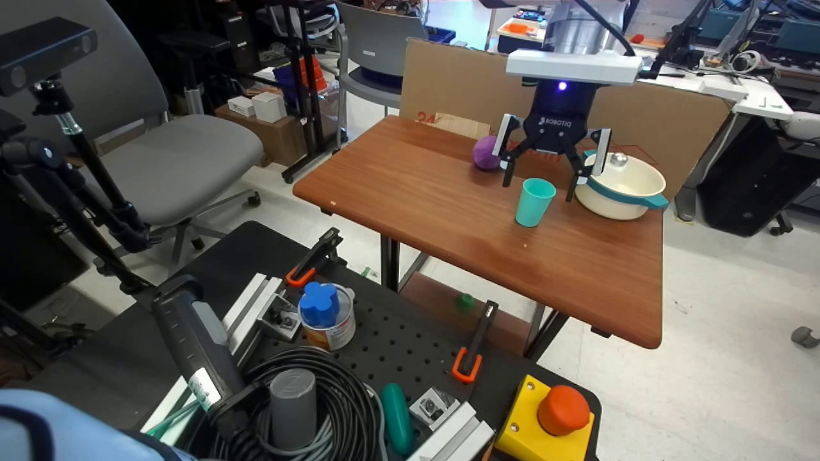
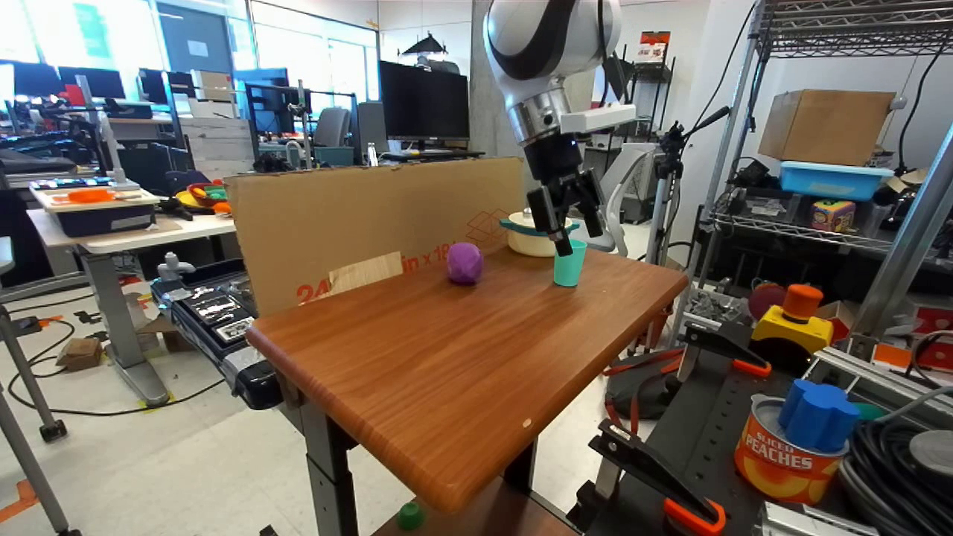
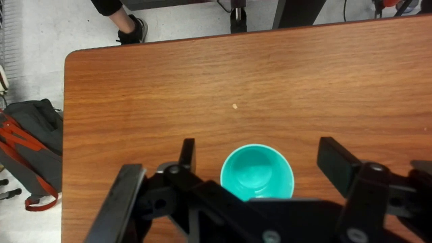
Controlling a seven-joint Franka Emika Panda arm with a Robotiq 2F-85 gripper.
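Observation:
A teal cup (image 1: 534,203) stands upright on the brown table (image 1: 430,184). My gripper (image 1: 541,184) is open, its two fingers spread wide, above and around the cup's far side in exterior view 1. Looking down in the wrist view, I see the cup's empty inside (image 3: 255,172) about midway between the fingers, with bare wood showing on both sides. Neither finger touches it there. In exterior view 2 one fingertip of the gripper (image 2: 581,243) overlaps the rim of the cup (image 2: 569,266); the exact height gap is hard to tell.
A cream pot (image 1: 621,188) with a lid and teal handles sits close behind and right of the cup. A purple ball (image 2: 464,263) rests by the cardboard panel (image 2: 375,219). The front and left of the table are clear.

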